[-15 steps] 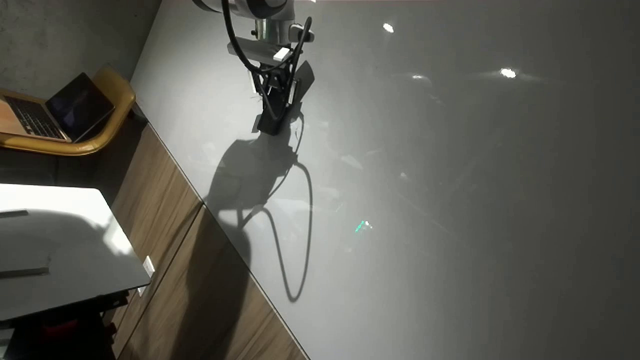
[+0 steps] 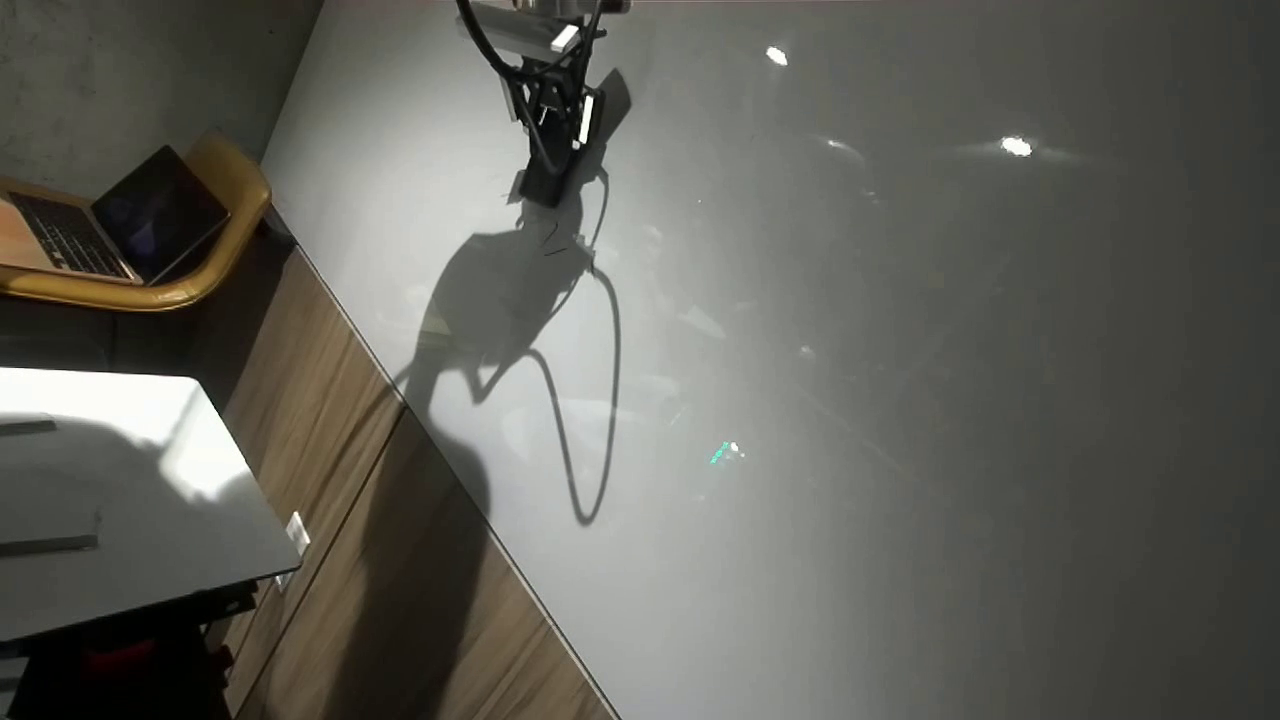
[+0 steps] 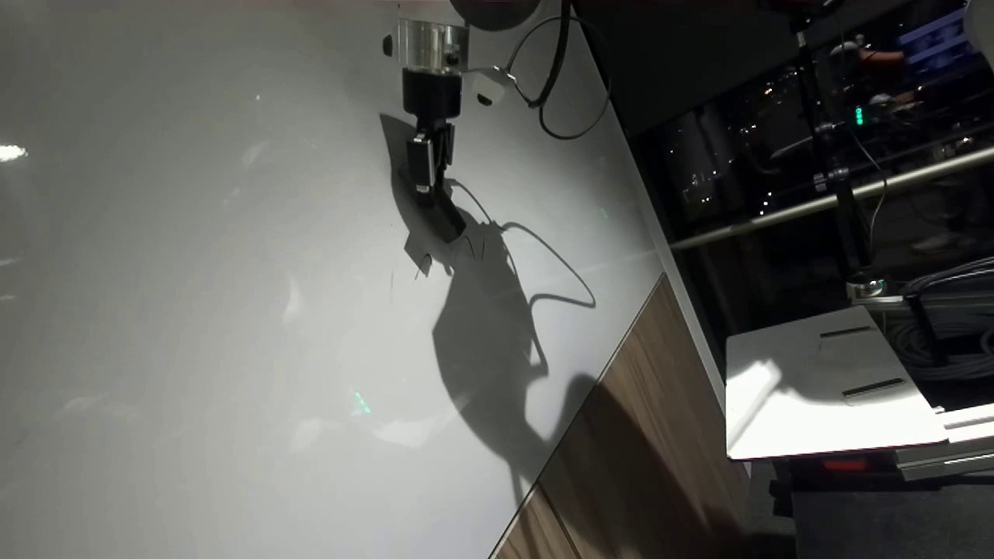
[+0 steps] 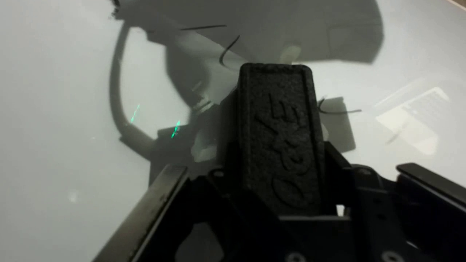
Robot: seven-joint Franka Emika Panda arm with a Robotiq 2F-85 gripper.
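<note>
A black block with raised lettering, eraser-like [image 4: 281, 135], is clamped between the fingers of my gripper. Its lettered face shows in the wrist view. Exterior view 1 has the gripper [image 2: 554, 134] at the upper left of the whiteboard [image 2: 840, 360], with the block [image 2: 546, 182] at its tip. From the other side, the gripper [image 3: 432, 168] holds the block [image 3: 447, 222] close to the board; contact cannot be told. Short black pen strokes [image 4: 203, 28] lie on the board around the block, including a curved stroke [image 4: 229, 50] and another stroke [image 4: 345, 112] to its right.
Wood panelling [image 2: 396, 576] borders the board's lower edge. A pale tabletop [image 2: 108, 504] and a laptop [image 2: 144, 234] on a tan chair [image 2: 228, 180] stand beyond it. A cable [image 3: 564, 70] loops beside the arm. Most of the board is bare.
In exterior view 1 the arm and block have moved up the picture, and their shadow with them. Several short dark strokes now show just below the block. The grip looks the same.
</note>
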